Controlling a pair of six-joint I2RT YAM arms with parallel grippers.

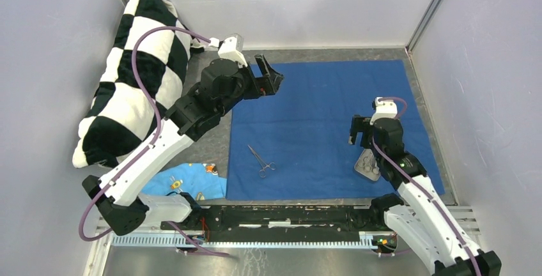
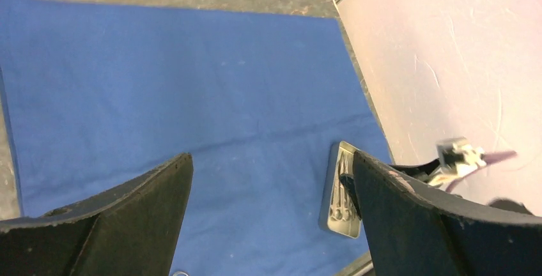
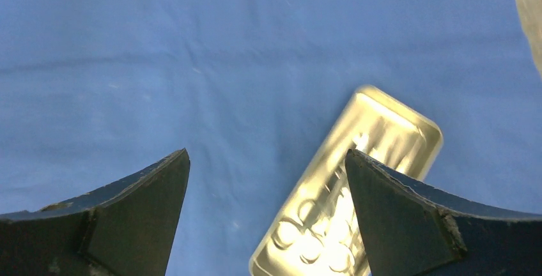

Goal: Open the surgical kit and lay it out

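Note:
A blue cloth (image 1: 307,116) lies spread flat on the floor. On its left part rests a pair of scissor-handled forceps (image 1: 261,160), clear of both grippers. The metal tray (image 3: 399,113) with several ringed instruments (image 3: 310,247) sits on the cloth's right side; in the top view my right arm covers part of it. High over the cloth's back left corner, my left gripper (image 1: 271,75) is open and empty. My right gripper (image 1: 356,132) also stands open, above and a little left of the tray, with cloth and part of the tray seen between its fingers.
A black-and-white checkered cushion (image 1: 144,65) leans at the left wall. Light-blue patterned fabric (image 1: 185,181) lies at the front left beneath my left arm. White walls (image 1: 287,7) bound the back and sides. The cloth's middle is bare.

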